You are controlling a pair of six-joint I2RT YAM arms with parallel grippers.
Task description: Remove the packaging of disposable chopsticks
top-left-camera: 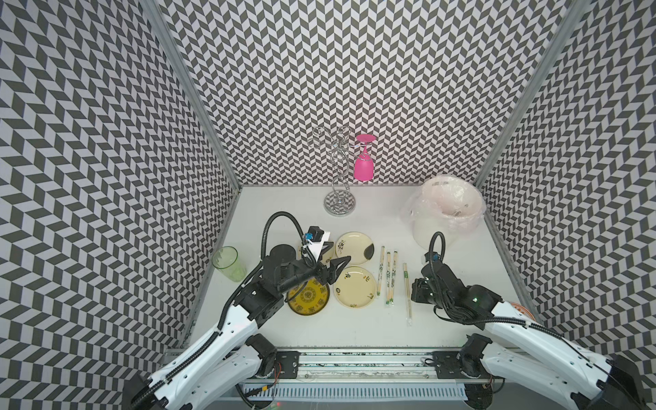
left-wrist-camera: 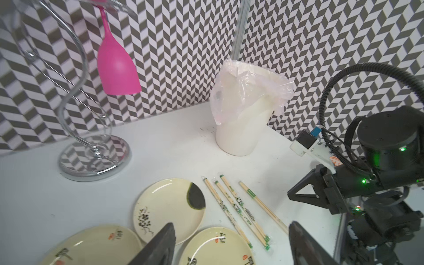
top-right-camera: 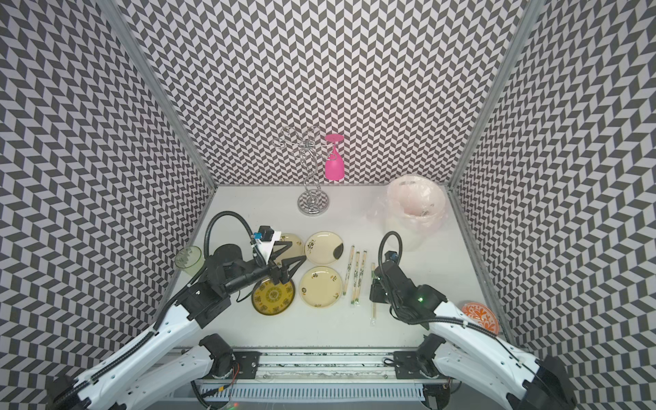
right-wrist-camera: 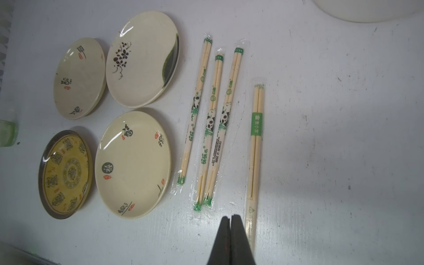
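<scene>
Several packs of disposable chopsticks in clear wrappers lie on the white table between the plates and my right arm. Three panda-printed packs [right-wrist-camera: 209,123] lie close together, roughly parallel. A separate pack with a green band [right-wrist-camera: 256,132] rests to their right, its lower end partly hidden behind the right fingertips in the right wrist view. My right gripper is over the table near that pack, its fingers together with nothing showing between them. Above the plates, my left gripper [top-right-camera: 302,250] has its fingers apart and holds nothing.
Round plates, including a cream one [right-wrist-camera: 132,165] and a yellow one [right-wrist-camera: 66,174], sit left of the packs. A bin lined with a clear bag [top-left-camera: 447,212] stands at the back right. A metal stand [top-left-camera: 339,203] holds a pink goblet [top-left-camera: 364,166]. A green glass [top-left-camera: 229,263] is far left.
</scene>
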